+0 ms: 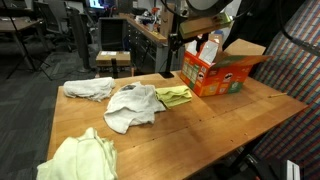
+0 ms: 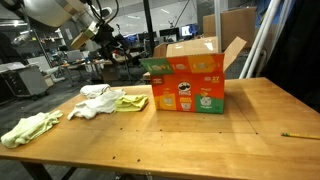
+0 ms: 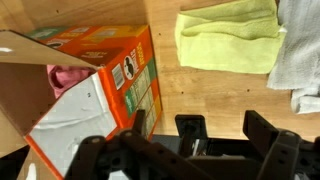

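My gripper is open and empty, with its dark fingers apart at the lower edge of the wrist view. In exterior view 1 it hangs in the air above the back of the table, left of the orange-red cardboard box (image 1: 213, 80). A folded yellow cloth (image 3: 230, 36) lies flat beside the box, with clear space between it and the fingers. Left of it is a crumpled grey-white cloth (image 1: 133, 107). Another whitish cloth (image 1: 90, 88) rests farther back, and a pale yellow-green cloth (image 1: 78, 158) lies near the front edge. Inside the box, something pink and cloth-like (image 3: 68, 78) shows.
The box's flaps (image 2: 234, 50) stand up and outward, close to the arm. A thin pencil-like stick (image 2: 300, 136) lies on the right of the wooden table (image 2: 200, 140). Bare tabletop spans the front and middle. A dark post (image 1: 170, 55) rises behind the table.
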